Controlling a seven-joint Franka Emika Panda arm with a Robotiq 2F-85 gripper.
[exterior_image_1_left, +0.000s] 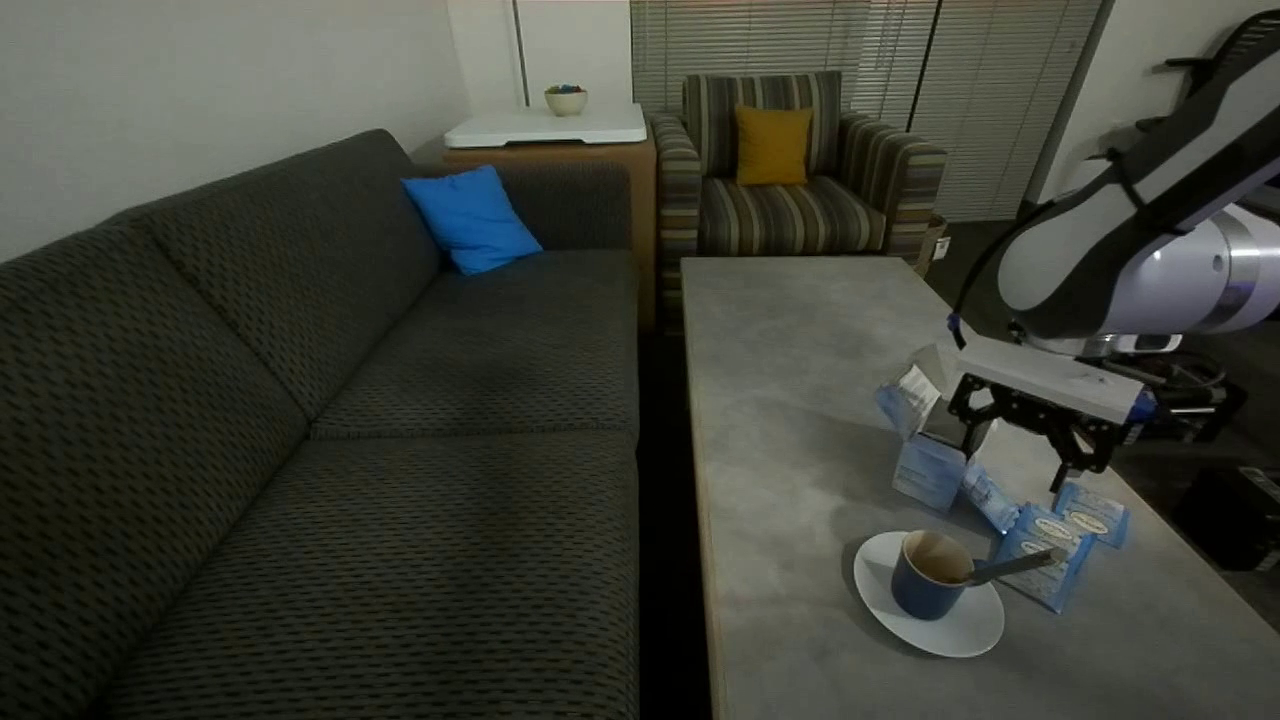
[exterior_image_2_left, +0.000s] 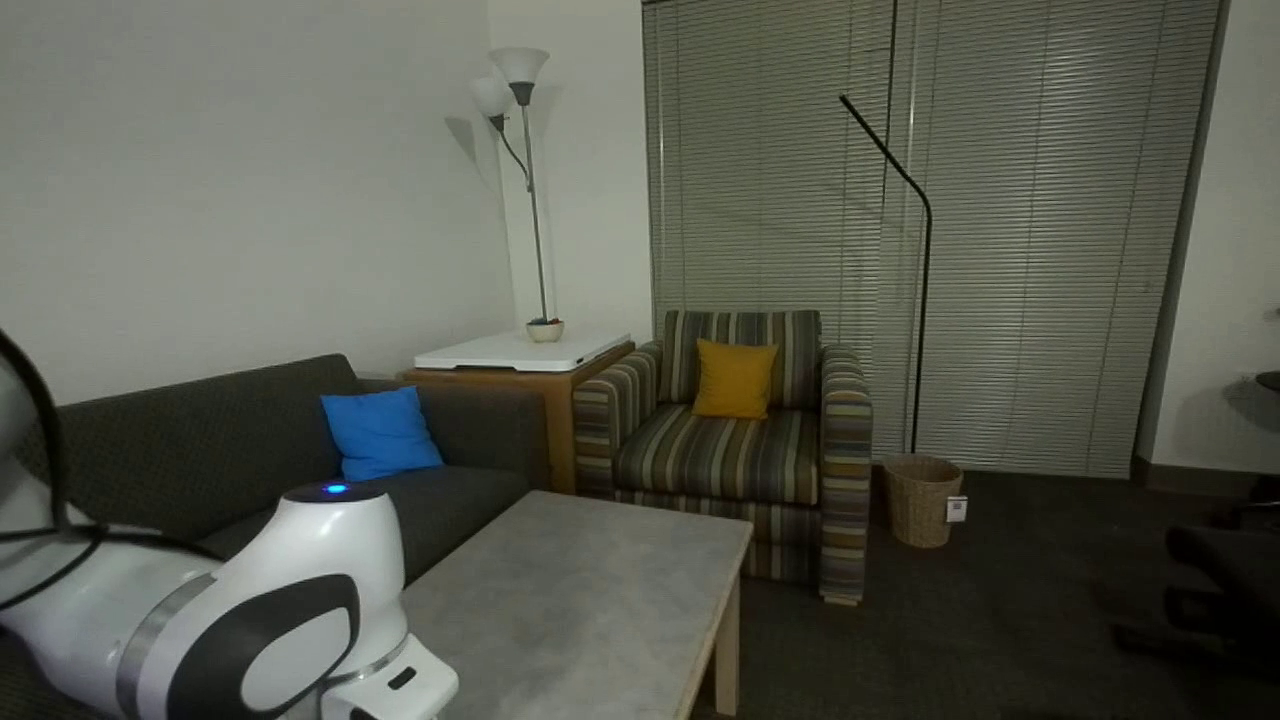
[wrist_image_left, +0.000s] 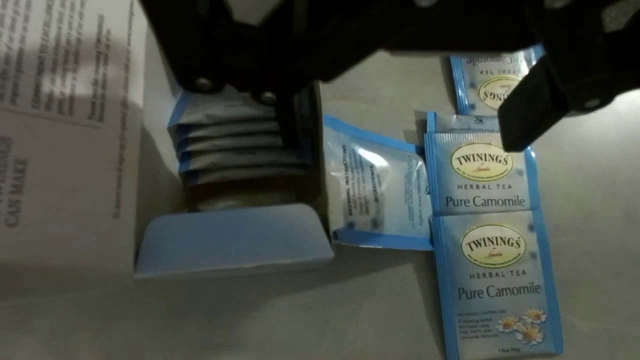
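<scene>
My gripper is open above the tea, its fingers wide apart. One finger is at the open blue tea box, over or between the packets inside; its exact depth cannot be told. The other finger is over the loose packets to the right. Between the two, a single tea packet leans beside the box wall, held by neither finger. Several camomile packets lie to its right. In exterior view 1 the box stands on the table under the gripper.
A blue cup with a spoon-like handle sits on a white saucer, close to the packets. The grey table is clear at its far end and left side. A sofa runs along its left.
</scene>
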